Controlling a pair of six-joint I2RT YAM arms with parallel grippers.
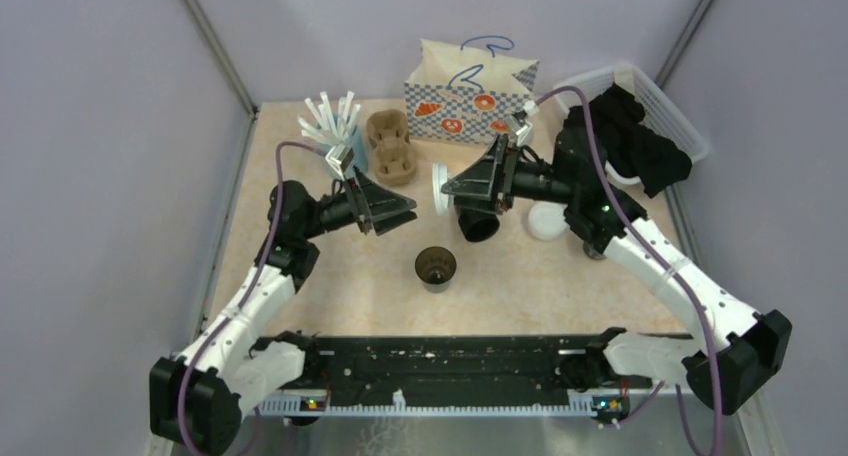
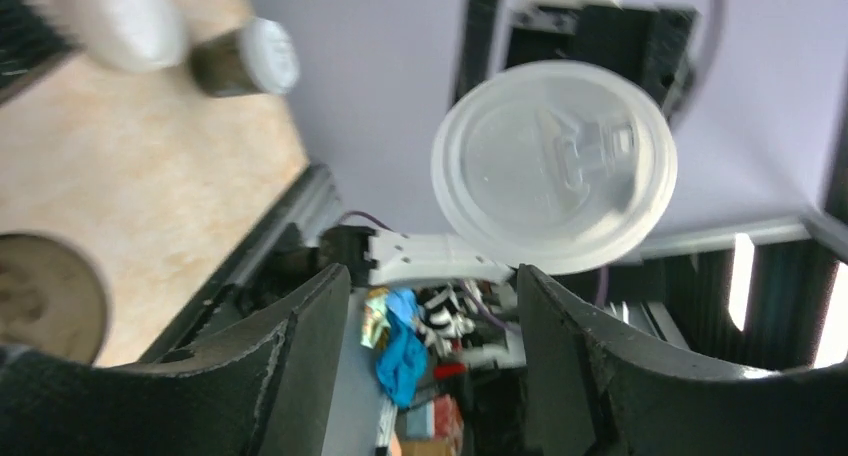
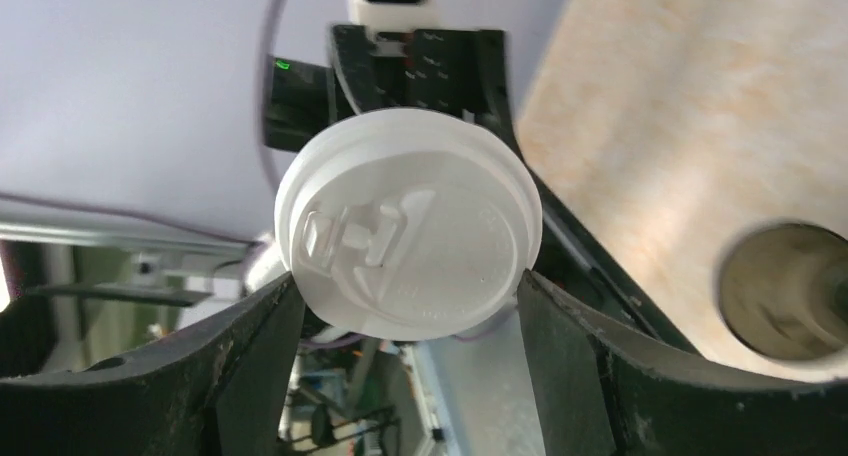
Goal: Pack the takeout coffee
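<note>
A white lid (image 1: 440, 189) stands on edge in the air, with my right gripper (image 1: 447, 193) shut on it. In the right wrist view the lid (image 3: 410, 236) fills the space between the fingertips. My left gripper (image 1: 408, 214) is open and empty, apart from the lid by a small gap; the left wrist view shows the lid (image 2: 555, 166) beyond its fingers (image 2: 300, 356). Below, a brown cup (image 1: 436, 266) stands open-topped on the table. Behind the lid are a cardboard cup carrier (image 1: 392, 158) and a patterned paper bag (image 1: 465, 101).
White straws (image 1: 330, 116) stand in a blue holder at the back left. A black cylinder (image 1: 479, 226) lies under the right arm, with another white lid (image 1: 547, 220) beside it. A white basket (image 1: 670, 116) holds black cloth. The table's front left is clear.
</note>
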